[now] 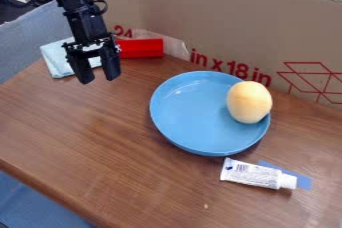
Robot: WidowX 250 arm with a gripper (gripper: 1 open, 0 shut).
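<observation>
My gripper (pixel 96 70) hangs at the upper left over the wooden table, open, with nothing visible between its fingers. Behind it lies a white and pale blue cloth (pixel 56 58), partly hidden by the arm, and a red object (pixel 142 47) lies against the cardboard. A blue plate (pixel 190 110) sits right of centre, holding a pale yellow round object (pixel 249 102) on its right part.
A white tube (pixel 257 175) lies at the front right on a piece of blue tape (pixel 302 180). A cardboard box (pixel 214 22) stands along the back. The front and left of the wooden table (pixel 120 162) are clear.
</observation>
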